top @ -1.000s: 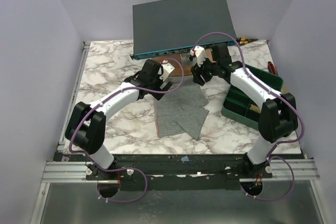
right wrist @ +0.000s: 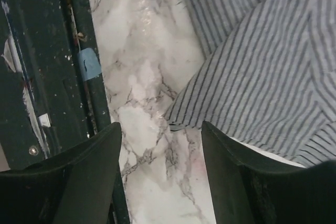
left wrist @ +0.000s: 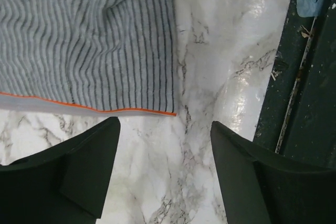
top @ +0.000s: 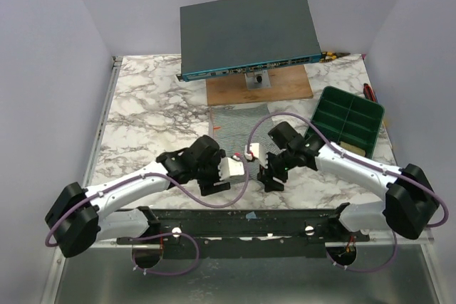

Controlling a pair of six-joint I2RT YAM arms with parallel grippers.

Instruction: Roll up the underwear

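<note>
The grey striped underwear [top: 239, 126] lies flat on the marble table in the middle, partly hidden under both arms. My left gripper [top: 215, 187] hovers at its near left corner; in the left wrist view its open fingers [left wrist: 79, 171] sit just outside the orange-edged corner of the cloth [left wrist: 131, 72], with only table between them. My right gripper [top: 273, 183] is at the near right part of the underwear; in the right wrist view a folded cloth point [right wrist: 236, 87] lies just beyond its open fingers [right wrist: 84, 177].
A green compartment bin [top: 345, 115] stands at the right. A dark panel [top: 249, 26] on a wooden board [top: 292, 83] fills the back. The left of the table [top: 135, 119] is clear. The dark front edge runs close by both grippers.
Both arms have come from the far end of the underwear down toward the front edge. The cloth looks unmoved where visible.
</note>
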